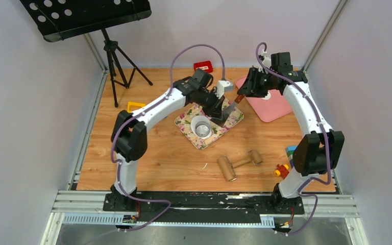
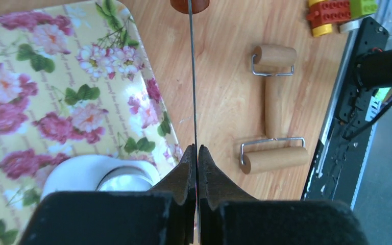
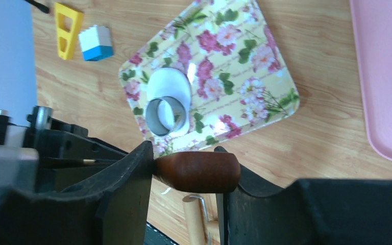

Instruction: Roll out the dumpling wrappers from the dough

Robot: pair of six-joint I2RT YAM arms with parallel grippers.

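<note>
The scraper's thin blade (image 1: 226,113) slants over the floral board (image 1: 196,143), with my left gripper shut on it. Seen edge-on in the left wrist view, the blade runs between the fingertips. The scraper's brown handle (image 3: 199,171) is between the fingers of my right gripper, which stand apart around it; whether both touch it is hard to tell. On the board lies a flat white round piece (image 3: 169,84), probably dough, with a metal ring (image 3: 155,118) at its edge. Another small white piece (image 1: 267,96) shows on the pink board (image 1: 275,109).
A two-ended wooden roller (image 1: 227,168) lies on the table's front middle. Toy bricks (image 1: 282,170) sit near the right arm. A red box (image 1: 203,66) and a yellow frame (image 1: 135,106) are farther back. The front left of the table is clear.
</note>
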